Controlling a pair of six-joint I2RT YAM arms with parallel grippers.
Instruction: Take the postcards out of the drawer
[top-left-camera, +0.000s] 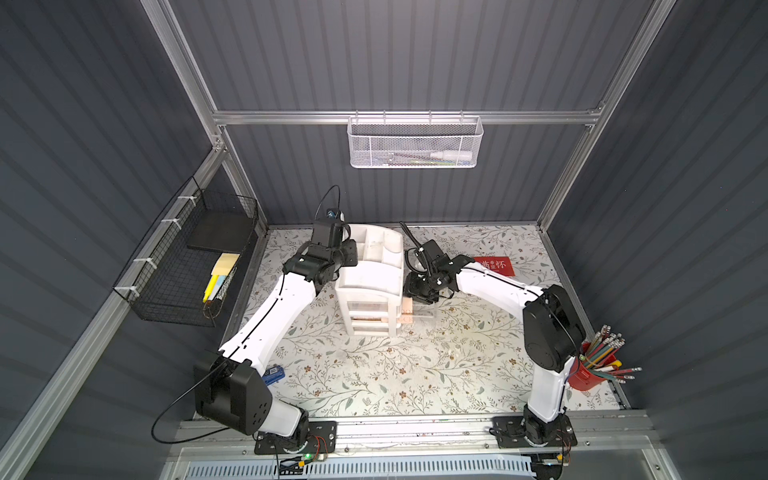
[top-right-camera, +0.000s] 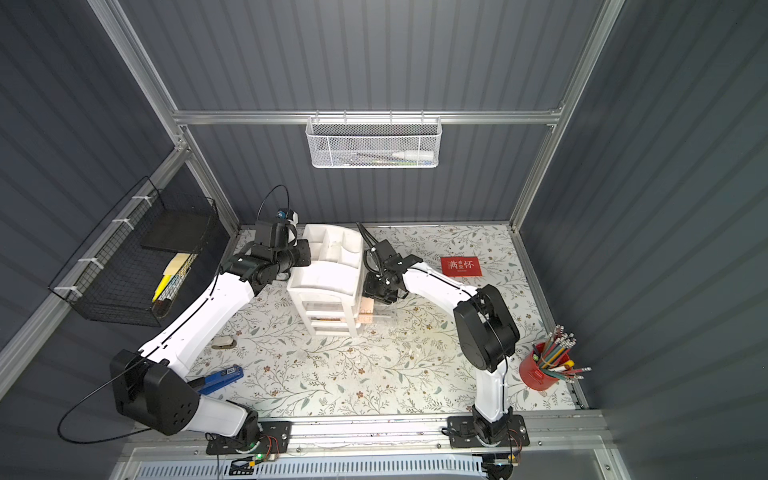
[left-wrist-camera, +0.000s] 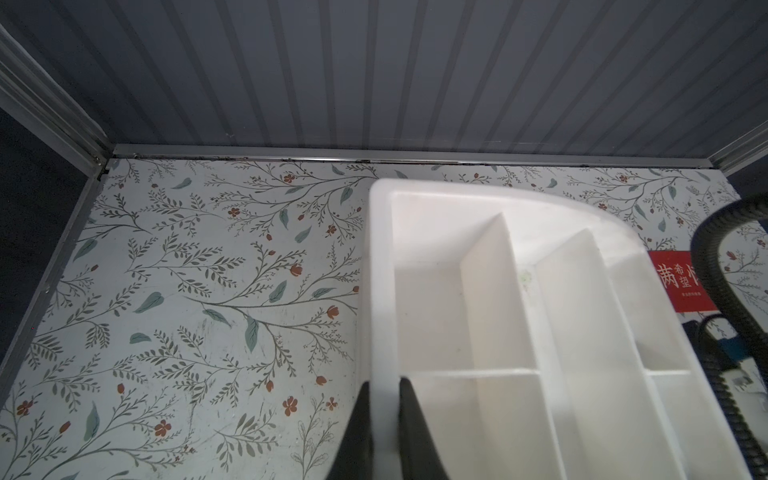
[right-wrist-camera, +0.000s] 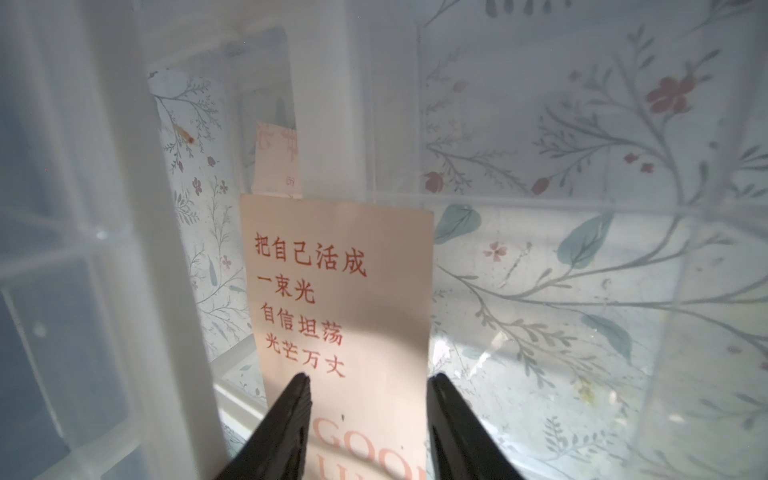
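Note:
A white plastic organizer (top-left-camera: 369, 276) stands mid-table, with a clear drawer (top-right-camera: 382, 318) pulled out to the right. In the drawer lies a pink postcard (right-wrist-camera: 344, 296) with red lettering; a second pink piece (right-wrist-camera: 274, 164) shows behind it. My right gripper is over that postcard, fingers apart, nothing seen held between them. My left gripper is shut at the organizer's upper left rim, which runs between its blurred fingers.
A red card (top-right-camera: 461, 265) lies at the back right. A red pencil cup (top-right-camera: 537, 372) stands front right, a blue object (top-right-camera: 220, 380) front left, and a black wire basket hangs left. The front middle is clear.

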